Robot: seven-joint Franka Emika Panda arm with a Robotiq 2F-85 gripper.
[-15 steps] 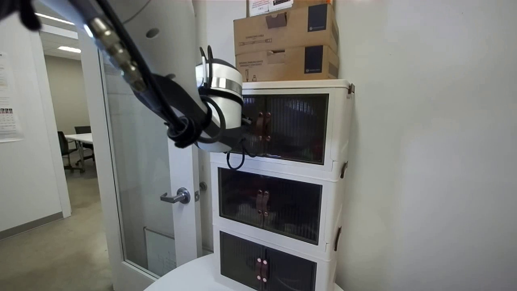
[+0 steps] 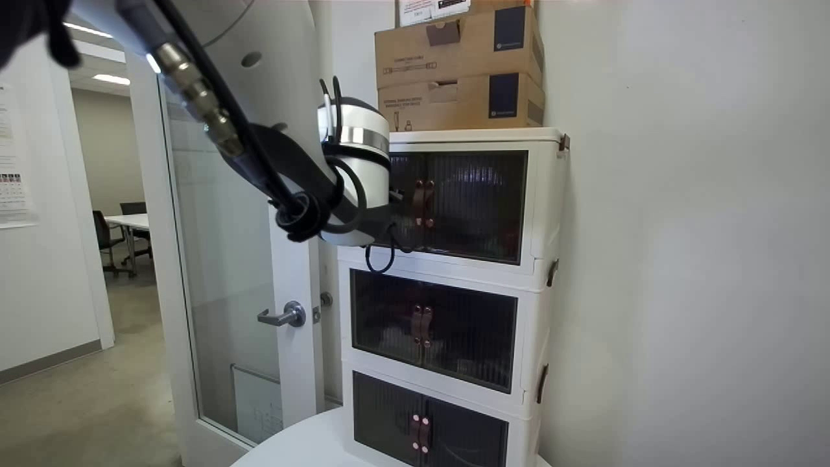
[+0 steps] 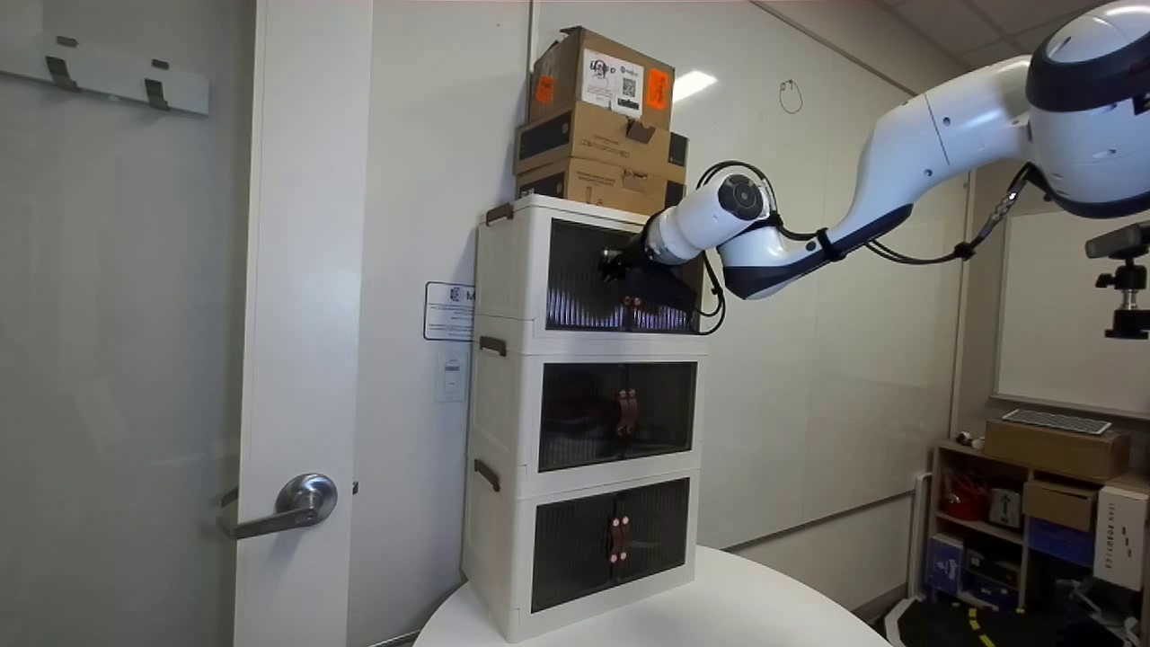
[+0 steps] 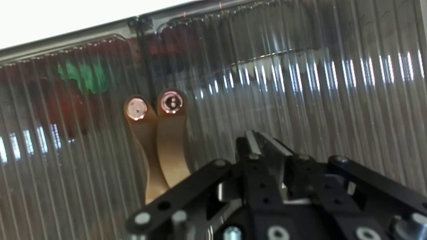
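Note:
The top cabinet's dark ribbed doors [image 2: 476, 206] are closed. Two brown leather strap handles [image 4: 172, 136] hang side by side at their middle seam. My gripper is shut, its fingertips close together in front of the ribbed panel, to the right of the straps in the wrist view. Nothing shows between the fingers, and neither strap is seen between them. Whether the tips touch the panel I cannot tell. In exterior view 2 the gripper [image 3: 612, 265] is a dark shape before the left door of the top unit; exterior view 1 mostly hides it behind the wrist.
Below stand the middle cabinet [image 3: 616, 415] and the bottom cabinet [image 3: 611, 545], both closed, on a white round table [image 3: 744, 604]. Cardboard boxes [image 3: 598, 135] are stacked on top. A glass door with a lever handle [image 2: 284, 314] is at the left in exterior view 1.
In exterior view 1 the arm and wrist have shifted slightly right and down. The cabinet doors look the same.

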